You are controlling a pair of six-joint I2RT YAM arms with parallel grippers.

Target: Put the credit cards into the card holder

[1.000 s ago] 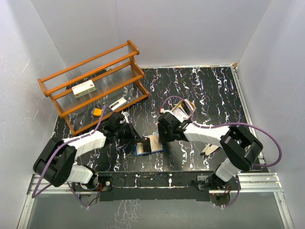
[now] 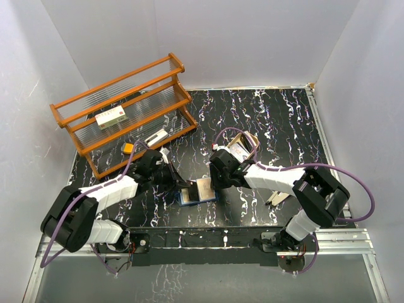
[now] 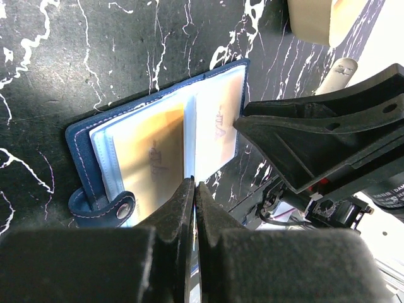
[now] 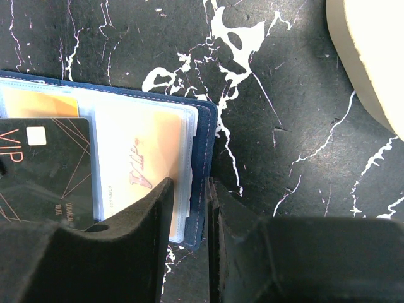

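Note:
The open blue card holder point(image 2: 208, 192) lies between my grippers, with clear sleeves, pale cards and, in the right wrist view, a black card point(image 4: 41, 170) across its left part. In the left wrist view my left gripper is shut over the holder point(image 3: 95, 164); the black card is hard to make out there, seemingly edge-on at the fingertips, so whether it is held cannot be told. My right gripper is at the holder's right edge, fingers slightly apart on the border of the sleeve.
A wooden tiered rack point(image 2: 126, 85) with boxes stands at the back left. A beige container point(image 2: 250, 140) with cards sits behind my right arm. Pale strips point(image 2: 278, 197) lie at the right. The marble table's back is mostly clear.
My left gripper and the black card at its tip have shifted slightly over the holder. The right arm shows little visible movement.

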